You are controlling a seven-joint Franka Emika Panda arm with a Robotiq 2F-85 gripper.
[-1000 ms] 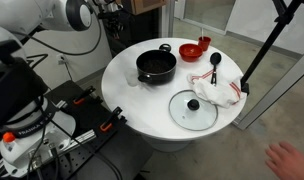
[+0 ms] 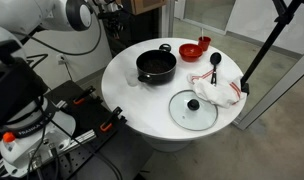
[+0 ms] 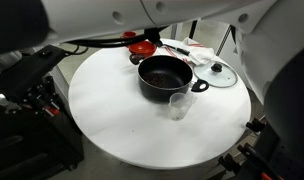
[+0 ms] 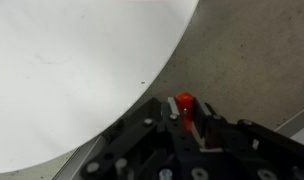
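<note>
In the wrist view my gripper is beyond the edge of the white round table [image 4: 62,70], with grey floor below it. Its fingers are shut on a small red thing [image 4: 185,101], mostly hidden between the dark fingers, so I cannot tell what it is. I cannot make out the fingertips clearly in either exterior view. A black pot [image 2: 156,66] stands on the table, and close by it is a clear cup [image 3: 179,105]. To its right lie a glass lid [image 2: 193,110] and a white cloth [image 2: 219,88] with a dark ladle [image 2: 215,62] on it.
Red bowls [image 2: 191,52] sit at the table's far side, and a red cup [image 2: 204,43] stands beside them. My arm [image 3: 92,40] spans the top of the second exterior view. Bare table lies left of the pot in that view.
A person's hand seen at the lower right of exterior view 1 a second ago is out of view. The tabletop things and the arm show no visible movement.
</note>
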